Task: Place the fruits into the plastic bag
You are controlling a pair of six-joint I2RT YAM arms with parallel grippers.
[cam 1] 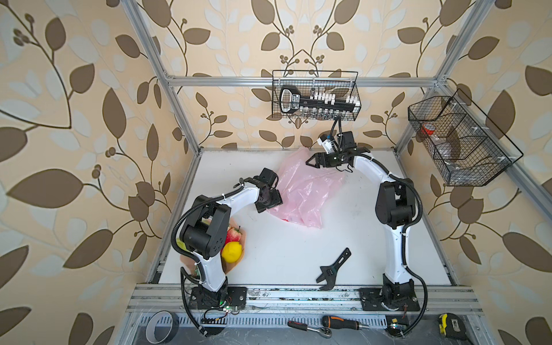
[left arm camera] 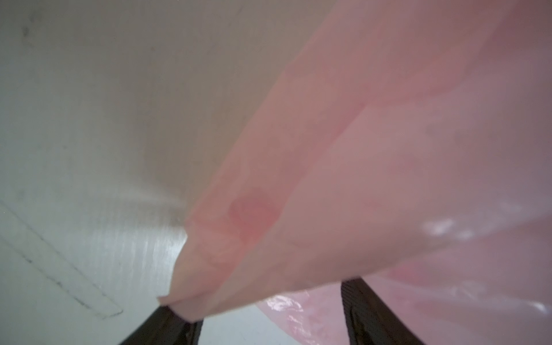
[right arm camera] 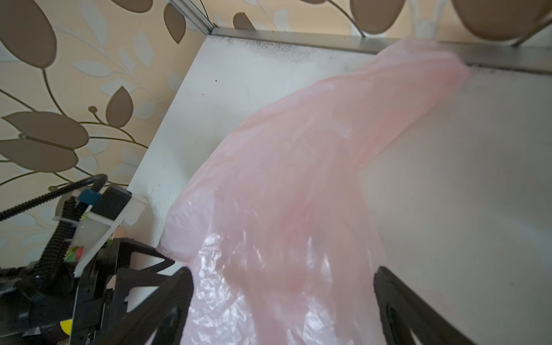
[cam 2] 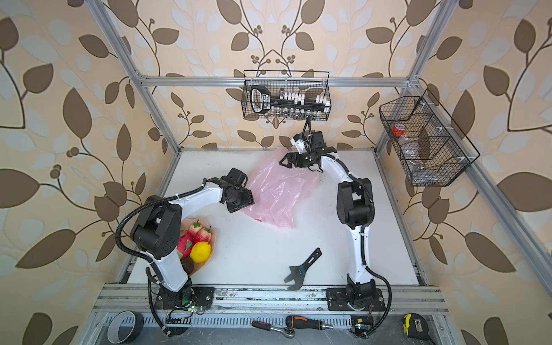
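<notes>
A pink translucent plastic bag (cam 1: 302, 195) lies crumpled on the white table between my two arms. At its left edge my left gripper (cam 1: 279, 193) stands open; in the left wrist view a raised fold of bag film (left arm camera: 230, 270) reaches over one fingertip. My right gripper is open too, its fingers apart above the bag's far part, with film visible between them. The bag's far end rises towards the back edge. Fruits, among them a yellow lemon (cam 2: 200, 251) and red ones (cam 2: 184, 244), sit in a peach-coloured container (cam 2: 213, 234), partly hidden by my left arm.
A black wrench (cam 1: 333, 269) lies near the table's front edge. Wire baskets hang on the back wall (cam 1: 316, 95) and right wall (cam 1: 465, 138). Bare tabletop stretches in front of the bag and to its right.
</notes>
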